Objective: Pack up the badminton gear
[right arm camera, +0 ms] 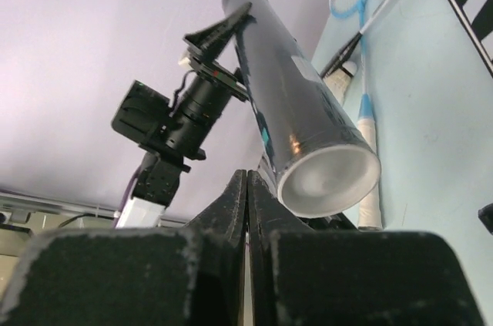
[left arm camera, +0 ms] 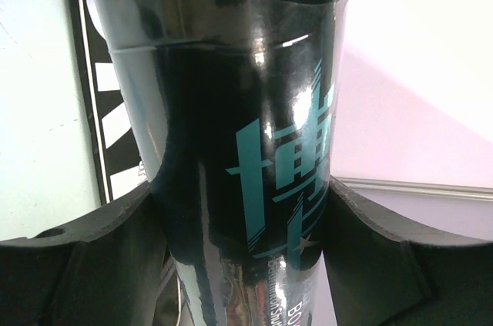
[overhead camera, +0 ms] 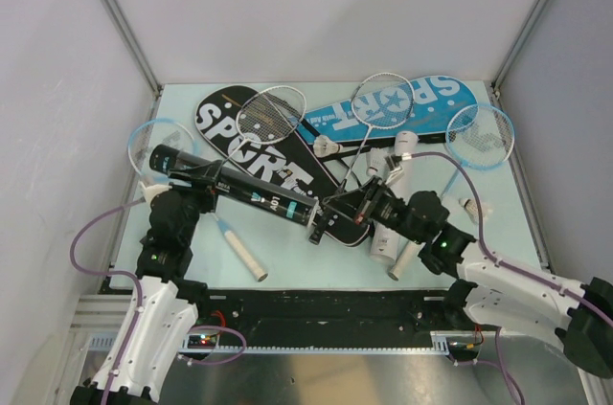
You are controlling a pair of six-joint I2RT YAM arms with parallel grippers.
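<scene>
A long black shuttlecock tube (overhead camera: 251,189) with teal lettering is held up above the table, slanting down to the right. My left gripper is shut around it near its far-left end. In the right wrist view, the tube's pale round end (right arm camera: 330,181) faces my right gripper. That gripper's fingertips are pressed together with nothing between them, just beside the rim and outside the tube. Whether they touch the rim I cannot tell. Below lie a black bag (overhead camera: 230,103), a blue bag (overhead camera: 436,94) and a white tube (overhead camera: 386,244).
Rackets lie around: one at left (overhead camera: 254,266), one on the black bag (overhead camera: 271,115), one on the blue bag (overhead camera: 382,101) and one at right (overhead camera: 481,136). Loose shuttlecocks (overhead camera: 326,146) are scattered. The front middle of the table (overhead camera: 297,271) is bare.
</scene>
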